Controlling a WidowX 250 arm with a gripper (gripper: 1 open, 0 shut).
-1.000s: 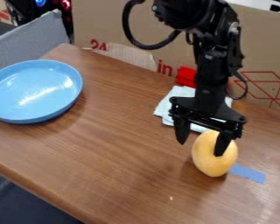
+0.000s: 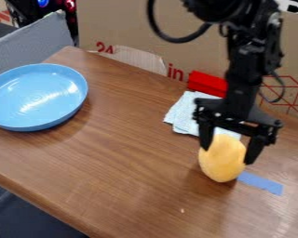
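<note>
The black gripper (image 2: 230, 143) hangs open at the right of the camera view, its fingers on either side of the top of a rounded yellow object (image 2: 223, 163). Whether the fingers touch it I cannot tell. The yellow object sits on the wooden table (image 2: 115, 167), beside a strip of blue tape (image 2: 261, 184).
A blue plate (image 2: 37, 97) lies at the left. A white folded cloth (image 2: 182, 113) and a red object (image 2: 208, 82) are behind the gripper, in front of a cardboard panel (image 2: 164, 37). The table's middle and front are clear.
The gripper is now a little higher than it was a second ago. The yellow object appears shifted slightly left and up in the view.
</note>
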